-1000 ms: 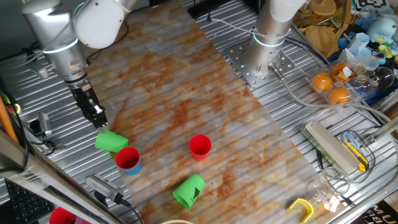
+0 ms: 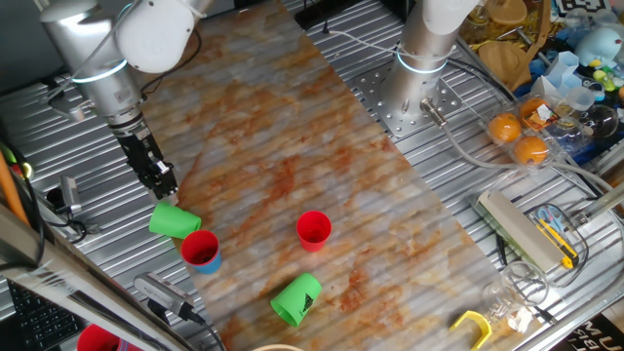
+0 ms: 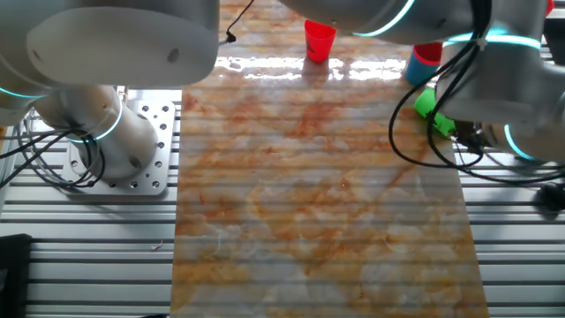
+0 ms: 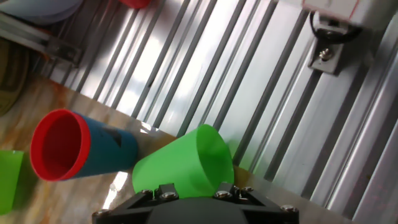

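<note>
A green cup (image 2: pixel 175 221) lies on its side at the marbled board's left edge in exterior view 1. My gripper (image 2: pixel 171 198) is just above its upper end, pointing down. In the wrist view the fingertips of my gripper stand apart, so it looks open. The green cup (image 4: pixel 171 165) shows beyond and between them, its mouth turned to the right; whether they touch it cannot be told. Beside it is a blue cup (image 4: pixel 109 148) with a red cup (image 4: pixel 61 145) at its mouth. In exterior view 2 the arm partly hides the green cup (image 3: pixel 433 112).
On the board (image 2: pixel 244 127) are a single red cup (image 2: pixel 314 231) and another green cup (image 2: pixel 295 299) lying tipped. A grey device (image 2: pixel 166 292) with a cable sits near the left frame post. The board's upper middle is clear.
My gripper has shifted slightly to the right in exterior view 1, staying near the green cup's upper end. The cups have not visibly moved.
</note>
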